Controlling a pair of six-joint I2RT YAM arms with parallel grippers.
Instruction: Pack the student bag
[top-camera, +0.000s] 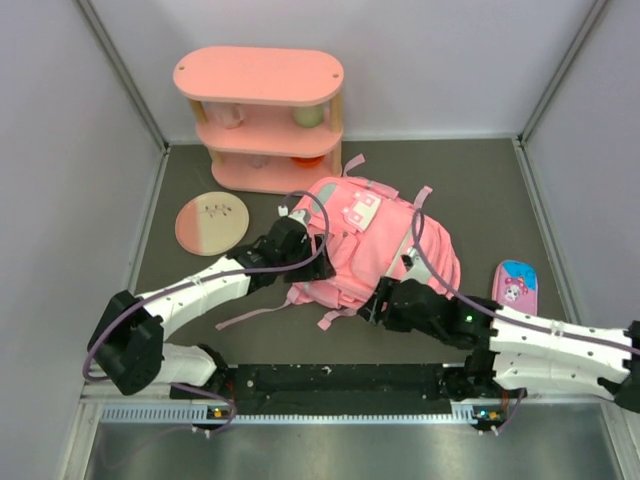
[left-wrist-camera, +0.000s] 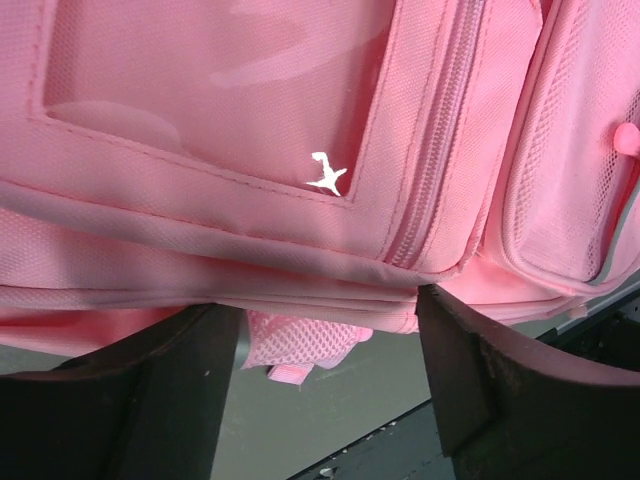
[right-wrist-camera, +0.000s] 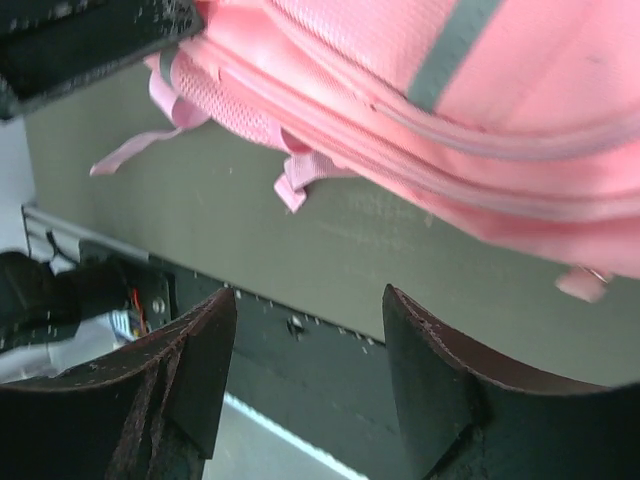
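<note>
A pink backpack (top-camera: 400, 240) lies in the middle of the floor, straps trailing at its front. My left gripper (top-camera: 312, 262) is at its front-left; in the left wrist view its fingertips press at the bag's pink edge and seams, part open, and whether fabric is held between them is unclear. My right gripper (top-camera: 375, 300) is at the bag's lower front edge; in the right wrist view its fingers stand apart below the fabric with bare floor between them. A blue-and-pink case (top-camera: 517, 289) lies at the right.
A pink shelf (top-camera: 258, 74) with cups and a bowl stands at the back left. A round plate (top-camera: 211, 223) lies left of the bag. Open floor shows at the back right.
</note>
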